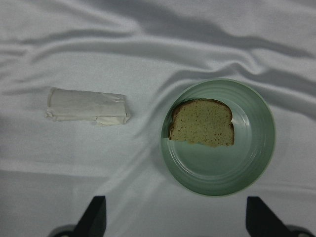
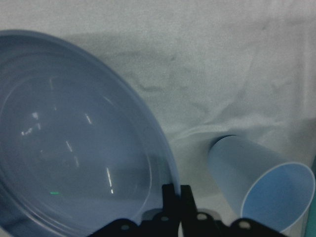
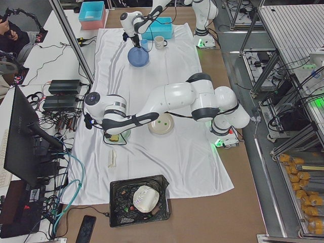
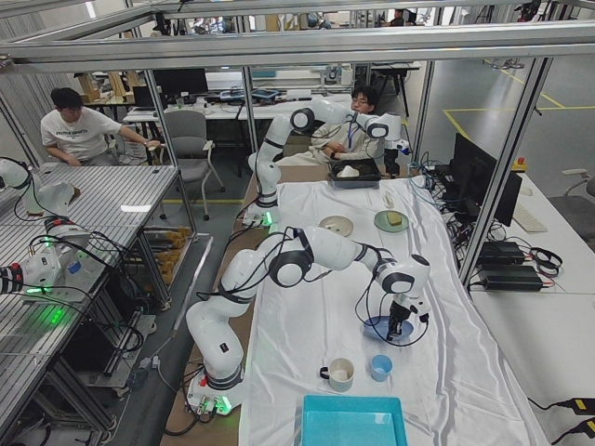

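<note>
In the left wrist view a slice of bread (image 1: 201,123) lies on a green plate (image 1: 212,173), with a pale paper-like packet (image 1: 86,106) beside it. My left gripper hovers above them, open and empty. My right gripper is closed at the rim of a blue plate (image 2: 84,128); the rim appears to be between the fingertips. A light blue cup (image 2: 261,182) stands just beside that plate in the right wrist view.
A beige plate (image 3: 161,128), a mug (image 4: 340,373) and a turquoise tray (image 4: 351,418) are on the white cloth. A black tray (image 3: 121,212) holds assorted items at one end. The cloth's middle is mostly clear.
</note>
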